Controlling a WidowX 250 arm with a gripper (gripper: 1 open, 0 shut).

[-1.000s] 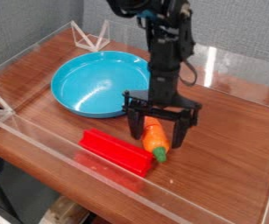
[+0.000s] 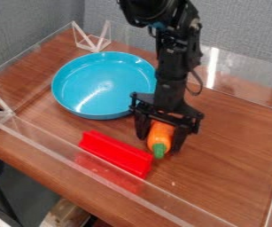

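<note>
My black gripper is lowered over an orange toy carrot with a green tip, its fingers on either side of the carrot near the middle of the wooden table. Whether the fingers are closed tight on it is hard to tell. A red block lies just left of the carrot, and a blue plate sits behind it to the left.
Clear plastic walls edge the table. White wire pieces stand at the back left and left edge. The right side of the table is bare.
My gripper has come down around the carrot since a second ago. The red block and plate have not visibly moved.
</note>
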